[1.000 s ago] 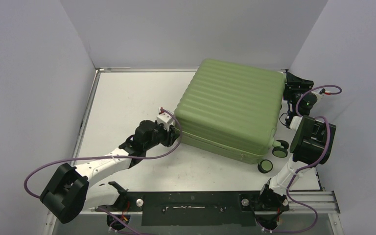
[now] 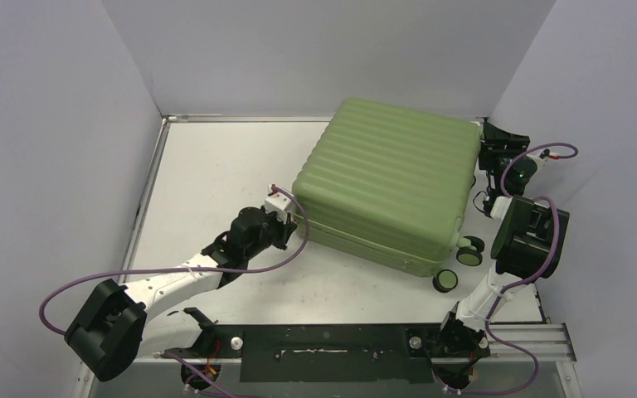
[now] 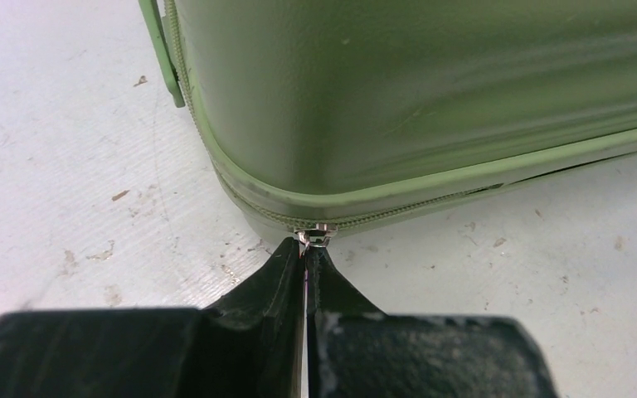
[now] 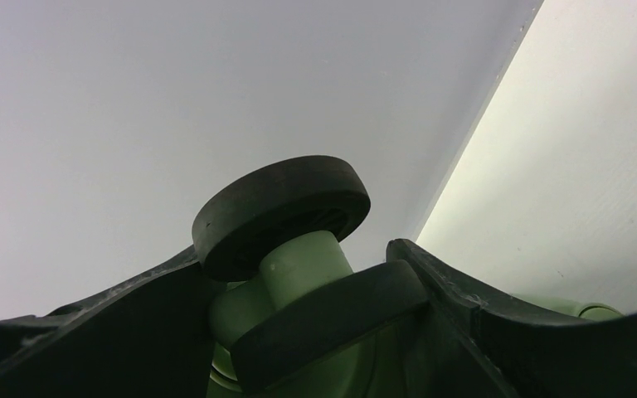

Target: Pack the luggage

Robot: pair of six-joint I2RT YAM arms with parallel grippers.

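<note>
The closed-lidded green suitcase [image 2: 386, 174] lies flat and slanted on the right half of the white table. At its near left corner my left gripper [image 2: 289, 232] is shut. In the left wrist view, a small metal zipper pull [image 3: 315, 233] sits at the tips of my left gripper, against the zipper [image 3: 278, 217]. Further right along that seam a narrow dark slit shows. At the far right corner, my right gripper has its fingers spread on either side of a double caster wheel [image 4: 286, 199]. Whether they grip it firmly is unclear.
Two near casters [image 2: 444, 281] stick out at the suitcase's near right corner, close to the right arm. Grey walls [image 2: 41, 124] enclose the table at the back and both sides. The white table [image 2: 216, 166] is bare on the left.
The suitcase's near end has shifted slightly left, its near casters with it. My left gripper went a little left at the corner. The right arm hardly moved.
</note>
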